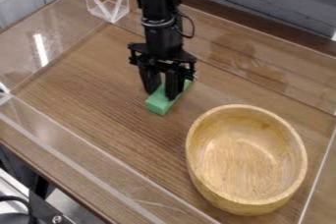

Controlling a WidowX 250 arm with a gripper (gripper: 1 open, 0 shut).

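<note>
The black robot gripper [161, 79] reaches down from the top centre of the camera view onto a flat green object [163, 102] lying on the wooden table [92, 120]. Its dark fingers are shut on the green object, which extends out below and to the right of them; exactly how it is held is partly hidden by the gripper.
A large cream oval bowl [246, 159] sits at the front right. Clear plastic pieces [105, 4] are at the upper left and at the left edge. The table's left and middle are mostly clear.
</note>
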